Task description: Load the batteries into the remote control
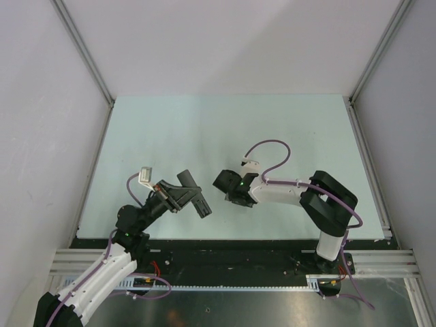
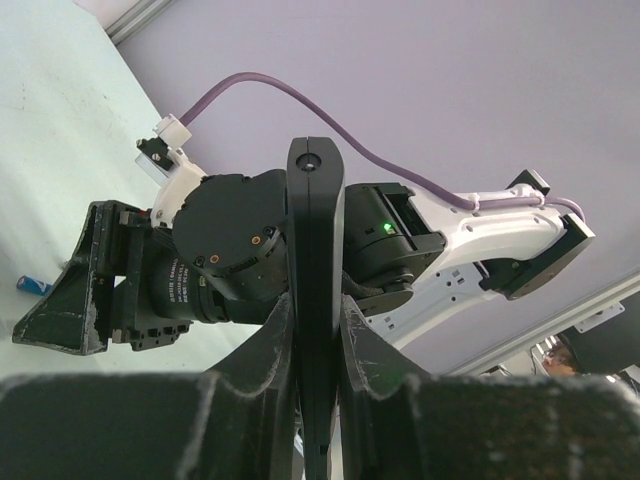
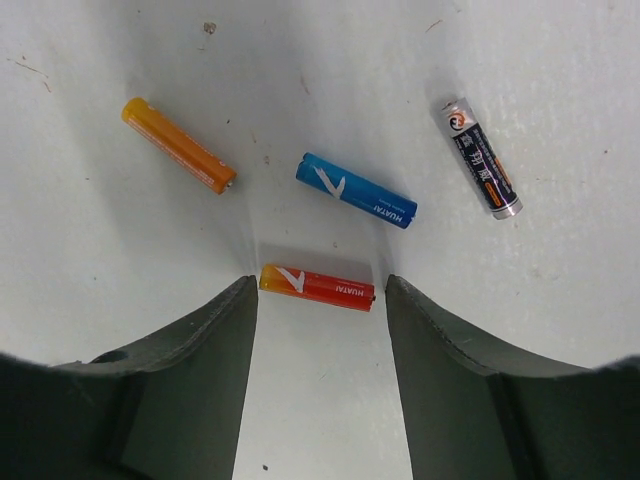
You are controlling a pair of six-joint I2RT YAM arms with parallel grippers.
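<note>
My left gripper (image 1: 178,196) is shut on the black remote control (image 1: 199,203), held tilted in the top view and end-on in the left wrist view (image 2: 316,240). My right gripper is low over the table, fingers apart around a red battery (image 3: 330,290), one fingertip at each end. A blue battery (image 3: 356,189) lies just beyond it, an orange battery (image 3: 178,146) to the upper left and a black-and-silver battery (image 3: 482,158) to the upper right. In the top view the right arm hides most batteries.
The pale table (image 1: 163,129) is clear at the back and left. White walls (image 1: 225,48) enclose it on the sides and back. The right arm spans the table's right half.
</note>
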